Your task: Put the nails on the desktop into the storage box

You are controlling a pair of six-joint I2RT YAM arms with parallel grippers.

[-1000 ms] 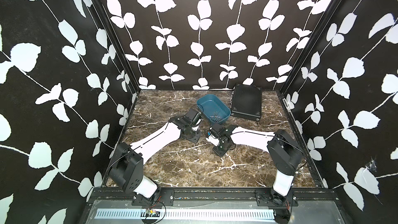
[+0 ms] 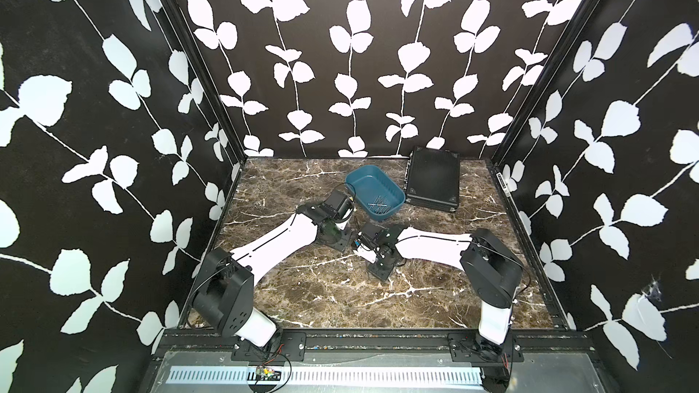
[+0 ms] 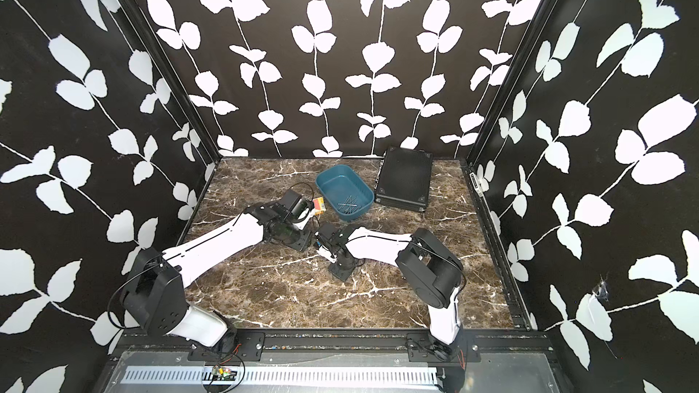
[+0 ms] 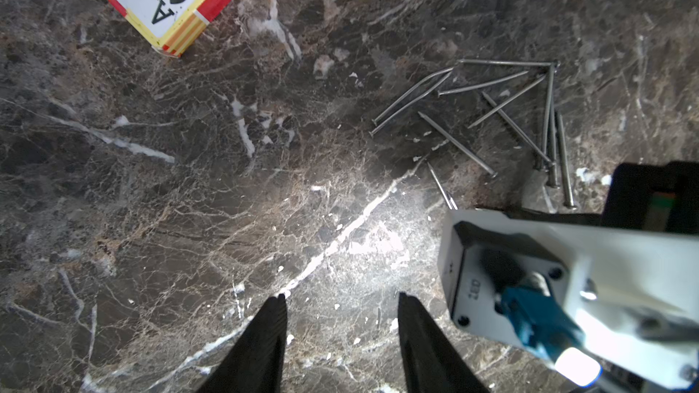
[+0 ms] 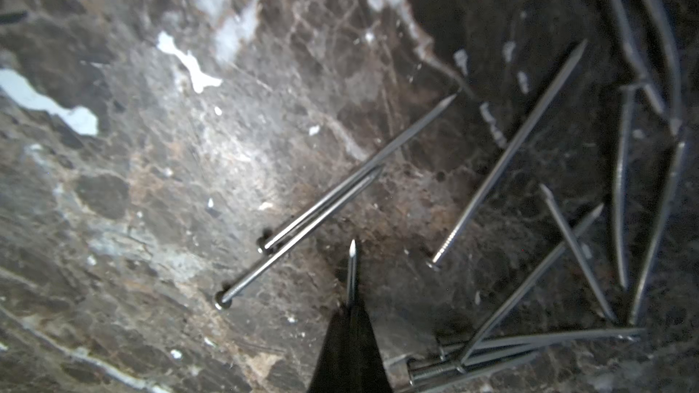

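Loose nails (image 4: 458,143) lie scattered on the marble desktop, several crossing in a cluster (image 4: 549,123). My left gripper is above bare desktop beside them, fingers apart and nothing between. Low among the nails, my right gripper has its fingertips together. One nail's point (image 5: 353,249) sticks out at these tips; whether it is gripped or lies beneath cannot be told. A pair of nails (image 5: 327,222) lies just beyond. The blue storage box (image 2: 362,171), with several nails (image 2: 377,204) inside, stands behind the grippers.
A playing-card box (image 4: 185,0) lies near the left gripper, also seen as a card box (image 3: 319,205) beside the blue box. A flat black case (image 2: 433,174) stands right of the blue box. Both grippers are close together; the front desktop is clear.
My right gripper has moved left and slightly toward the front edge, closer to the left gripper. The left arm stays nearly still.
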